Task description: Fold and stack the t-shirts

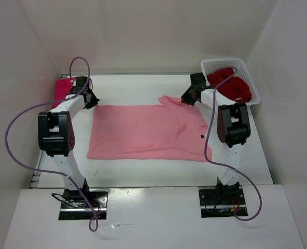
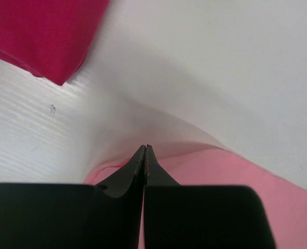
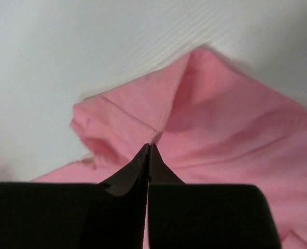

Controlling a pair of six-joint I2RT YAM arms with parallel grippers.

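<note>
A pink T-shirt point(image 1: 143, 129) lies spread across the table, its upper right part rumpled and folded over. My left gripper is shut at the shirt's far left corner, and no cloth shows clearly between its tips. Over the rumpled part, my right gripper is also shut. Creases in the pink cloth point(image 3: 138, 111) run together at its tips, but whether any fabric is pinched there is hidden. A folded crimson shirt point(image 1: 62, 89) lies at the far left of the table, partly behind the left arm.
At the back right stands a white basket point(image 1: 252, 85) with dark red cloth point(image 1: 237, 89) in it. Bare white table point(image 1: 127, 88) shows behind the pink shirt and along its front. Purple cables loop over both arms.
</note>
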